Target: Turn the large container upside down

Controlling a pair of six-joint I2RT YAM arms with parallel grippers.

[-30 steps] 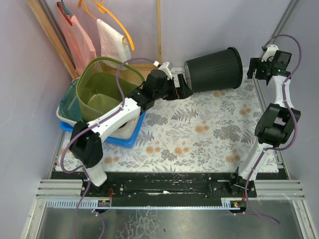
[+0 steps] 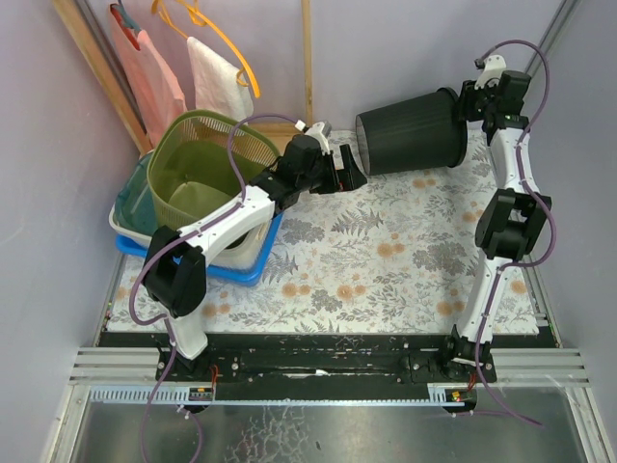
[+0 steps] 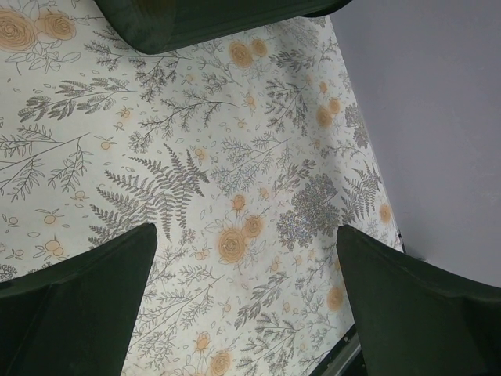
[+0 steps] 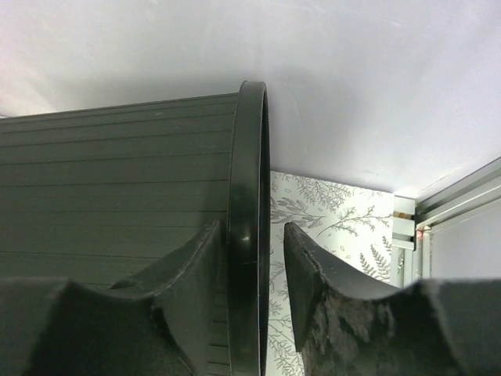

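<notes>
A large dark green-grey container (image 2: 405,133) lies on its side at the back right of the table. In the right wrist view its thick rim (image 4: 244,180) runs vertically between the fingers of my right gripper (image 2: 469,99), which stands part open at the container's right end; whether the fingers touch it is unclear. My left gripper (image 2: 342,170) stands open near the container's left end, nothing between its fingers; in the left wrist view the container's dark edge (image 3: 180,27) shows above the open fingers.
Stacked green and white bins (image 2: 202,174) in a blue tray (image 2: 246,273) fill the left side, with hangers and cloths behind. Walls close in at back and right. The floral table (image 2: 386,270) is clear in front.
My right gripper has moved left and up onto the container's right-end rim, and the container has shifted slightly left. The left arm has barely moved.
</notes>
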